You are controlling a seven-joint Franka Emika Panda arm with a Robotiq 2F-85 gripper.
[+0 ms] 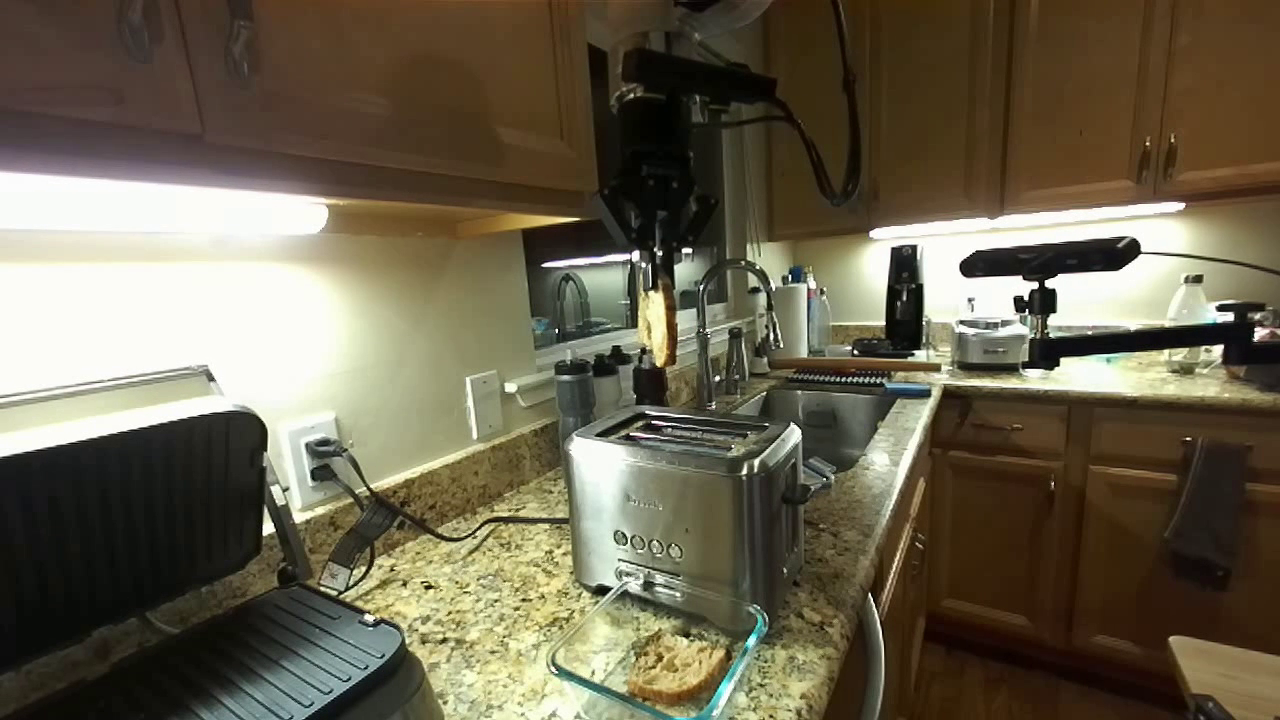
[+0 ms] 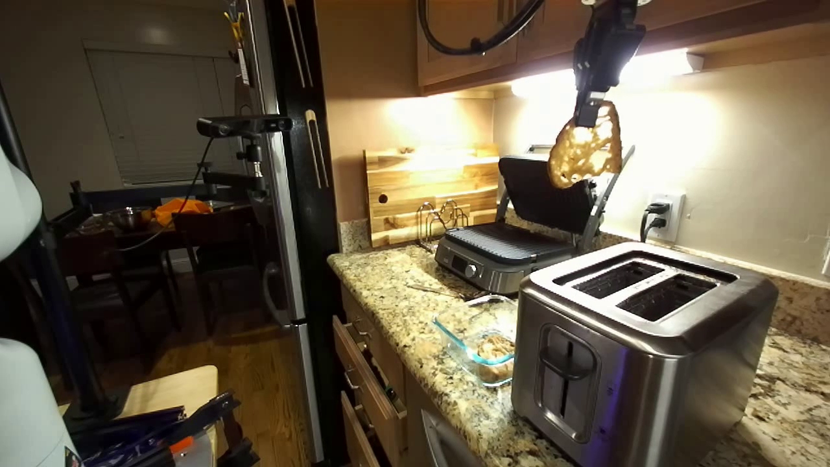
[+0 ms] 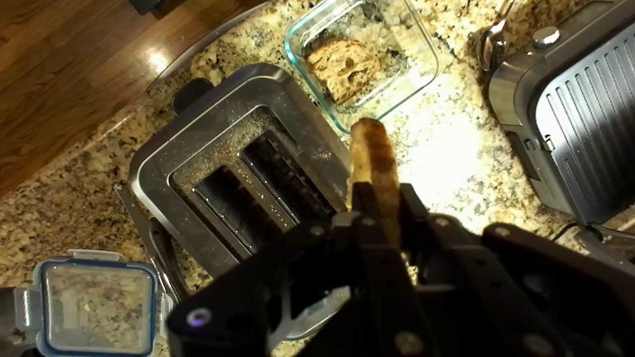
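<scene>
My gripper (image 1: 657, 266) is shut on a slice of bread (image 1: 659, 324), which hangs upright below the fingers. In exterior view 2 the held slice (image 2: 587, 148) shows its broad face, with light coming through its holes. The wrist view has its browned crust edge (image 3: 375, 148) between the two finger pads. Below it stands a steel toaster (image 1: 684, 504); both of its slots look empty in the wrist view, though my gripper covers part of one. A second slice (image 3: 344, 70) lies flat in a glass container (image 3: 411, 98) beside the toaster.
An open grill (image 2: 509, 253) stands on the counter, past the glass container. A clear lid (image 3: 98, 309) and utensils (image 3: 156, 244) lie on the toaster's other side. The toaster's cord (image 1: 480, 528) runs to the wall outlet. Upper cabinets (image 1: 384, 96) hang close to the arm.
</scene>
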